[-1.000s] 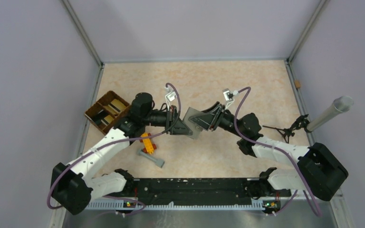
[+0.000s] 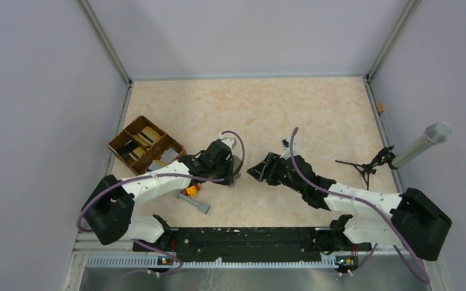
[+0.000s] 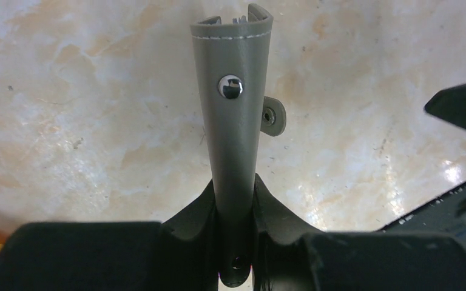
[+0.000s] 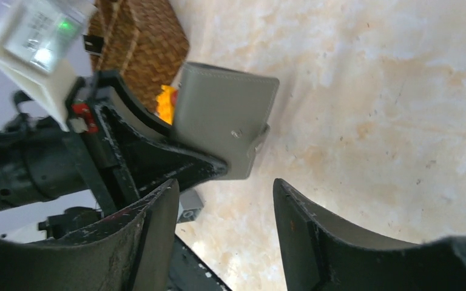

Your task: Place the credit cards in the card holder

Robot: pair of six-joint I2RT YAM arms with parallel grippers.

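A grey leather card holder [image 4: 224, 109] with a metal snap [image 3: 230, 86] is held upright in my left gripper, shut on it over the middle of the table. Its top edge is parted a little in the left wrist view. My right gripper stands apart to its right, open, with nothing between its fingers. In the top view a woven divided basket [image 2: 114, 147] at the left holds yellow, black and grey flat pieces, possibly the cards, too small to tell.
A yellow-and-red object [image 2: 191, 191] and a grey tool [image 2: 200, 206] lie at the front left. A black stand [image 2: 370, 167] and white cylinder [image 2: 418, 145] are at the right. The table's back is clear.
My left gripper has turned and drawn toward the front left with the holder. The right gripper, earlier at the holder, has let go and moved away to the right and front.
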